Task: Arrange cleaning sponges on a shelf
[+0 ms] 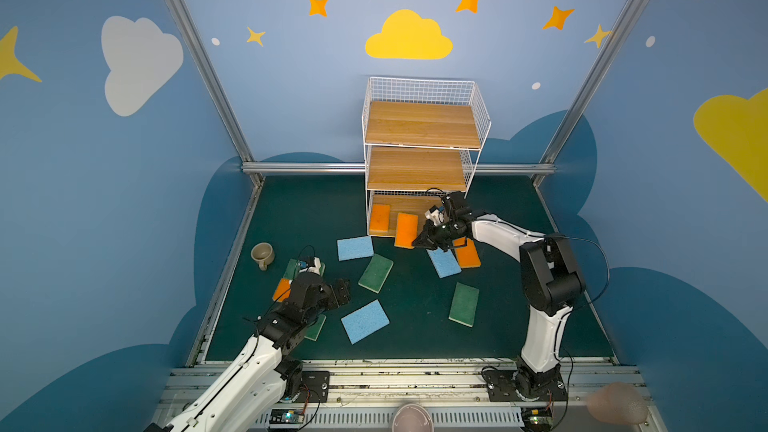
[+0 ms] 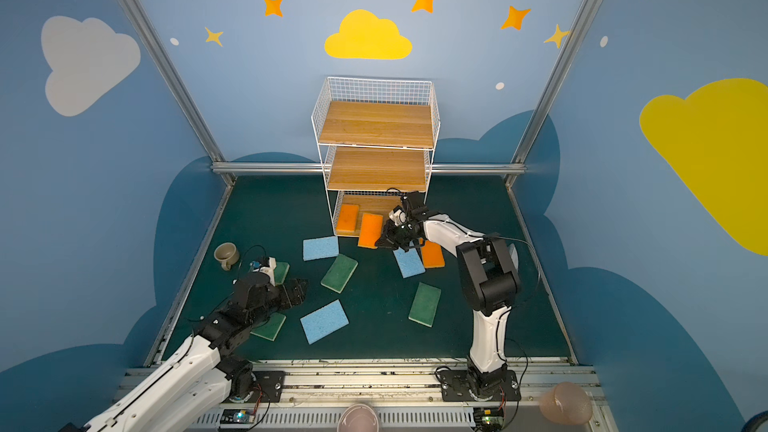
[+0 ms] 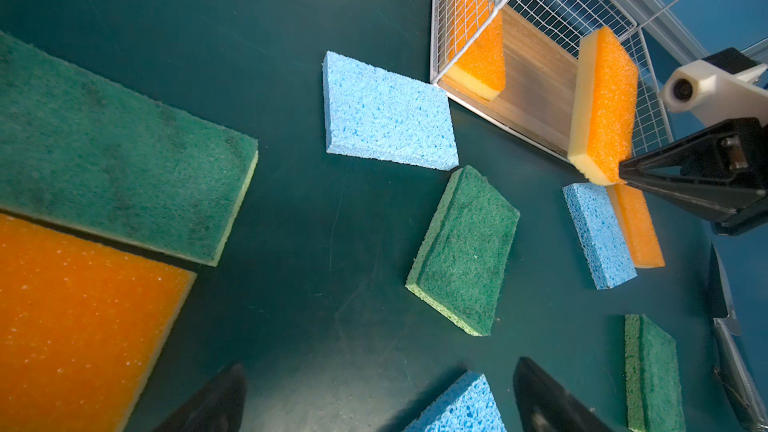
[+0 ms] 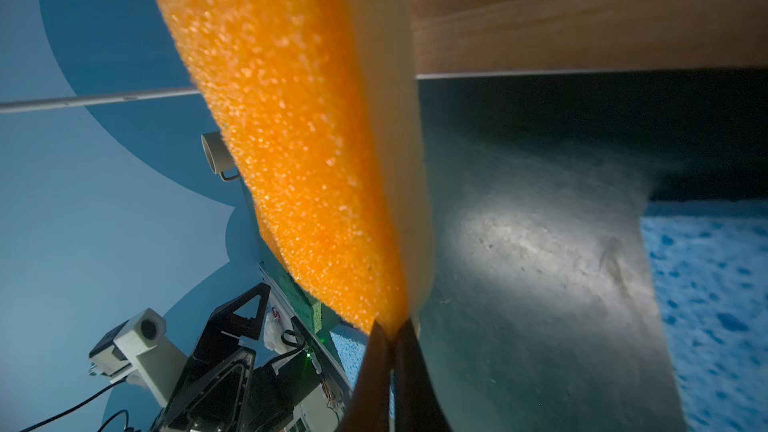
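The white wire shelf (image 1: 422, 121) stands at the back with three wooden levels. An orange sponge (image 3: 480, 48) lies flat on the left of its bottom level. A second orange sponge (image 4: 280, 128) is raised at that level's front, its lower corner pinched at the tips of my right gripper, which is shut. My left gripper hangs open above the front-left floor, nothing between its fingers. Blue sponges (image 3: 388, 112), green sponges (image 3: 468, 248) and more orange sponges (image 3: 80, 312) lie around the floor.
A mug (image 1: 261, 253) stands at the far left. The middle and top levels are bare. Open floor lies at the back on both sides of the shelf. Walls bound the area.
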